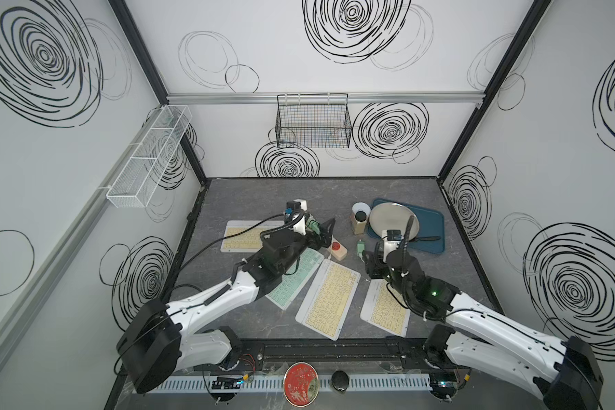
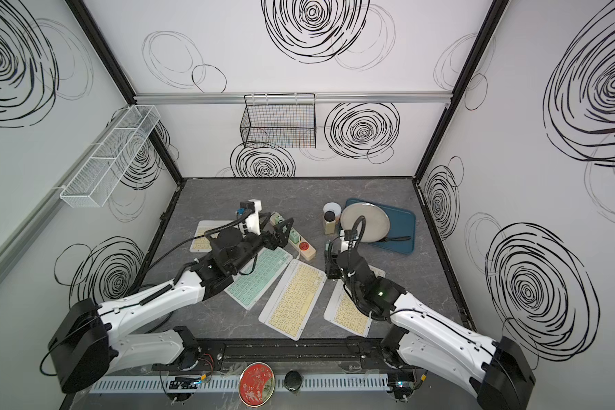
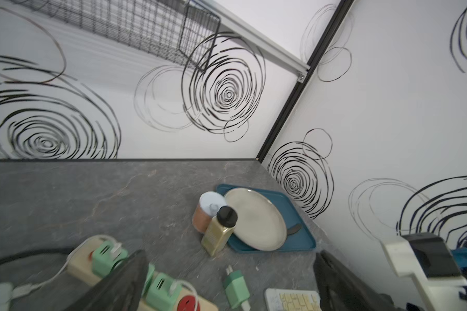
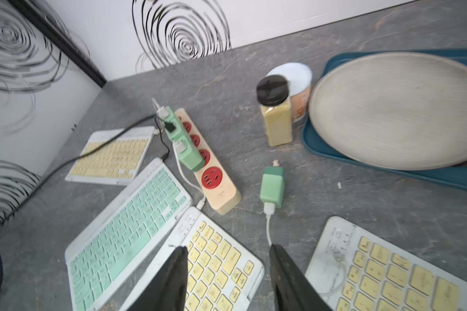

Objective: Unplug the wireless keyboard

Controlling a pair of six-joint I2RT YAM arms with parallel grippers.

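Note:
Several keyboards, yellow-keyed (image 1: pixel 328 300) and green-keyed (image 2: pixel 256 276), lie on the grey table. A wooden power strip (image 4: pixel 220 191) holds green chargers (image 4: pixel 189 155) with cables. A loose green charger (image 4: pixel 272 186) lies to its right, its white cable trailing down. My left gripper is open above the strip, nothing visible between its fingers. My right gripper is above the front keyboards, its fingers apart with nothing seen between them.
A blue tray (image 1: pixel 430 239) with a plate (image 1: pixel 394 218) stands at the back right, beside a cup (image 3: pixel 205 204) and a jar (image 3: pixel 218 235). Wire baskets (image 1: pixel 313 123) hang on the walls. The back middle of the table is clear.

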